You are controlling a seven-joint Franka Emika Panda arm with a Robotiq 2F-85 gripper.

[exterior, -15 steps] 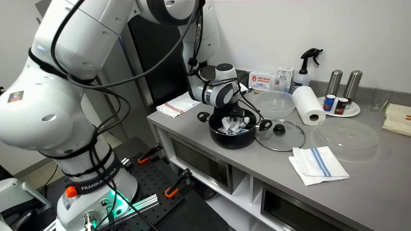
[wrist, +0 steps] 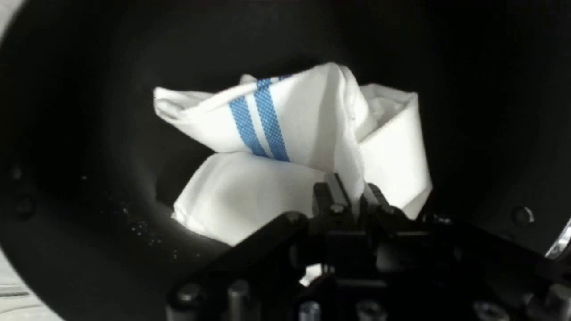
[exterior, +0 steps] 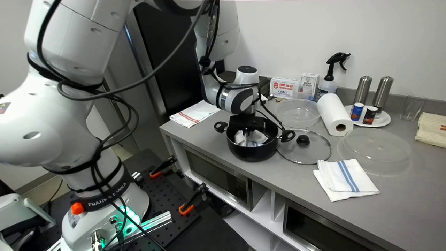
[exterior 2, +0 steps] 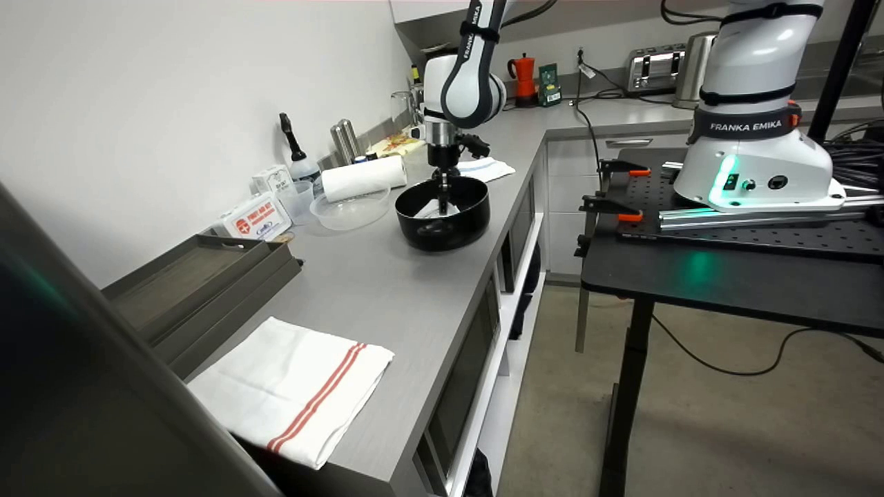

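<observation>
Inside the black pot (exterior: 253,154) lies a crumpled white cloth with blue stripes (wrist: 305,128). My gripper reaches down into the pot and is shut on a raised fold of that cloth, which runs between its fingertips. Most of the cloth rests on the pot's bottom. From the far side, the gripper (exterior 2: 444,207) also shows pointing straight down within the pot's rim. The glass lid (exterior: 313,150) with its black knob lies on the counter right beside the pot.
A folded blue-striped towel (exterior: 345,180) lies right of the lid, and a red-striped towel (exterior 2: 290,389) at the counter's end. Clear plastic covers (exterior: 374,150), a paper towel roll (exterior: 335,115) and a plate of shakers (exterior: 382,120) stand behind. The counter's front right is bare.
My gripper has turned more upright and dropped deeper into the pot. The cloth that stood raised beneath it now sits lower.
</observation>
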